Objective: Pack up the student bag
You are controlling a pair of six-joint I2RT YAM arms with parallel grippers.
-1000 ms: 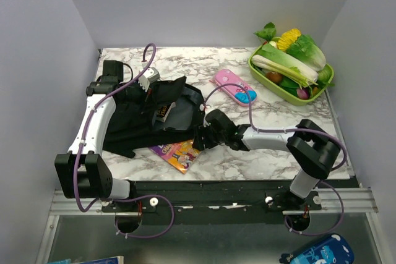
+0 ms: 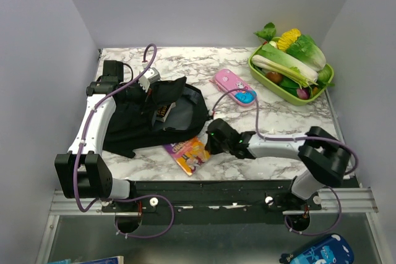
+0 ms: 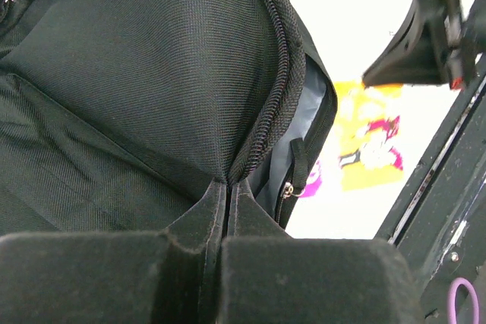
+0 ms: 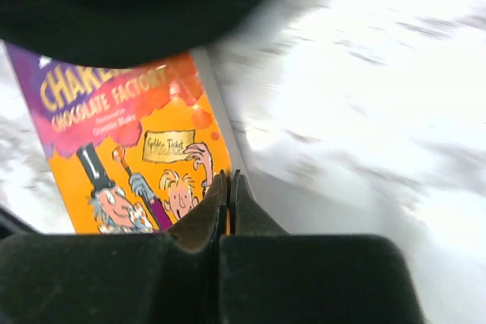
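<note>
The black bag (image 2: 127,134) lies open at the left, a book (image 2: 164,111) inside. My left gripper is shut on its zippered flap edge (image 3: 258,134), holding it raised. A Charlie and the Chocolate Factory book (image 2: 189,157) lies on the marble beside the bag's front, partly under dark fabric in the right wrist view. My right gripper is shut at that book's right edge (image 4: 152,187); whether anything is between its fingertips is unclear. A pink pencil case (image 2: 233,85) lies behind it.
A green basket of vegetables (image 2: 260,75) stands at the back right. A blue item (image 2: 322,251) sits below the table's front edge at the right. Bare marble (image 2: 281,115) lies right of the pencil case.
The right arm has shifted right and toward the front, and the orange book has moved slightly the same way. The left arm is still.
</note>
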